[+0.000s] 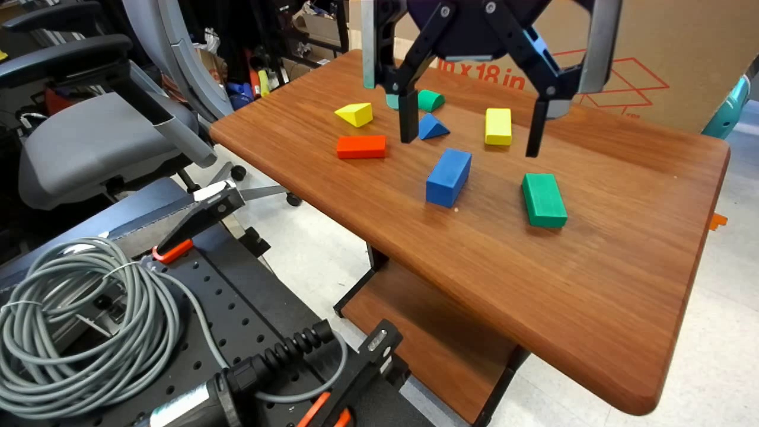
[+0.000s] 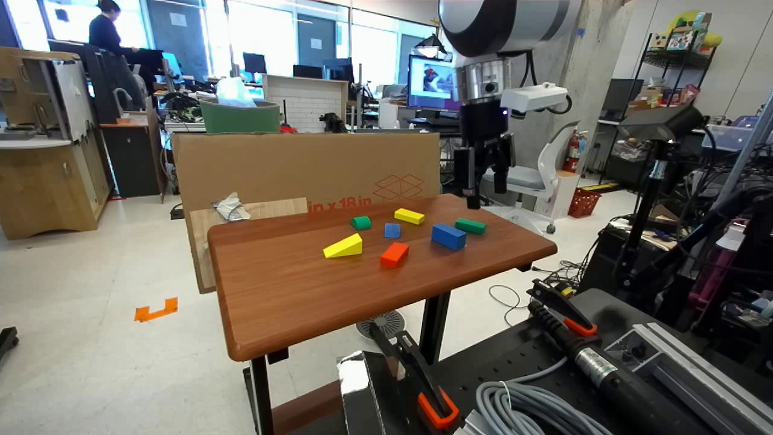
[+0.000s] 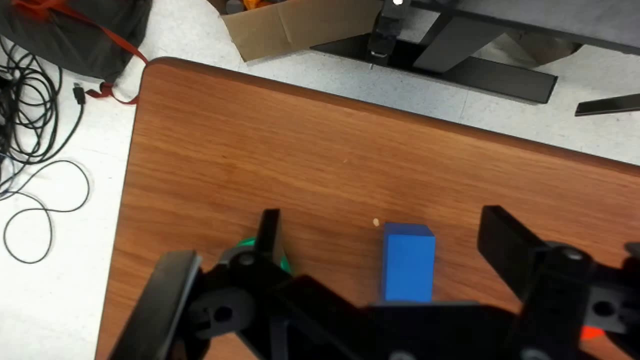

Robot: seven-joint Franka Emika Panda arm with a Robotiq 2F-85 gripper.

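Note:
My gripper (image 1: 473, 146) hangs above the table with its fingers wide apart and nothing between them. In the wrist view the blue block (image 3: 409, 264) lies below, between the two fingers and nearer the right one. The left finger partly covers the green block (image 3: 285, 264). Exterior view 1 shows the blue block (image 1: 448, 178) and the green block (image 1: 545, 200) resting apart on the wood. Farther back are a yellow block (image 1: 498, 127), a blue triangular piece (image 1: 431, 127), a green half-round piece (image 1: 430, 100), a yellow wedge (image 1: 355, 114) and a red block (image 1: 361, 147).
The wooden table (image 1: 605, 299) has wide bare room toward its near right corner. A cardboard sheet (image 2: 290, 163) stands along its far side. A black cart (image 1: 235, 299) with coiled cable (image 1: 85, 327) and clamps stands beside the table.

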